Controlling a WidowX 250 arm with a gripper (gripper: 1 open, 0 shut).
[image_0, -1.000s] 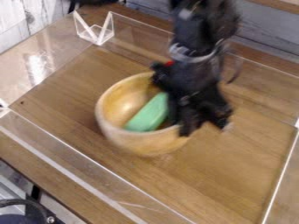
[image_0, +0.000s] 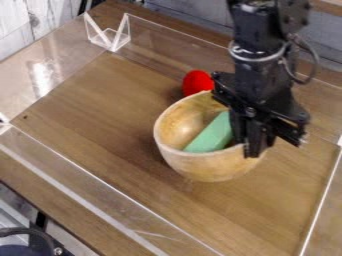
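Observation:
A wooden bowl (image_0: 181, 155) sits right of the table's middle, tilted slightly, with a green object (image_0: 209, 133) inside it. My black gripper (image_0: 249, 140) is down at the bowl's right side, over its rim and partly hiding it. Whether its fingers are closed on the rim or the green object cannot be made out. A red round object (image_0: 197, 83) lies behind the bowl.
The wooden table (image_0: 94, 120) is bordered by clear plastic edges. Its left part and front right are clear. A small clear plastic piece (image_0: 110, 33) stands at the back left corner.
My gripper and the bowl with the green object have moved to the right over the last second.

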